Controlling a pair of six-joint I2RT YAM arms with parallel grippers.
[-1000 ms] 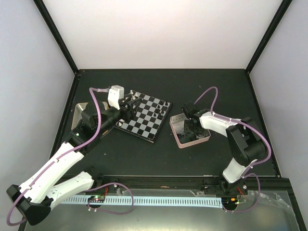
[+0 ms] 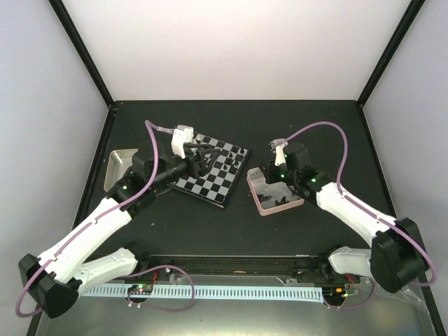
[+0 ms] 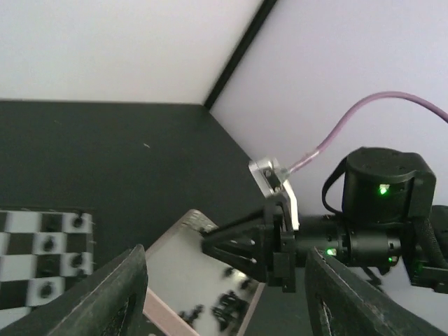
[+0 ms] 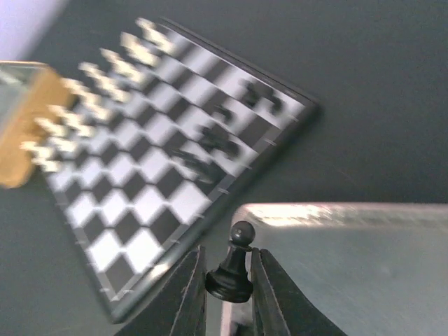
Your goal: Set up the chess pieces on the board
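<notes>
The chessboard sits mid-table, white pieces along its left side and black pieces on the right, as the right wrist view shows. My right gripper holds a black chess piece upright between its fingertips, above the edge of the pink bin, where more black pieces lie loose. My left gripper hangs over the board with its fingers apart and nothing visible between them.
A second, beige tray stands left of the board, partly behind my left arm. The dark table is clear behind the board and in front of it.
My right gripper has risen out of the pink bin and moved toward the board with the black piece. My left arm has shifted slightly right.
</notes>
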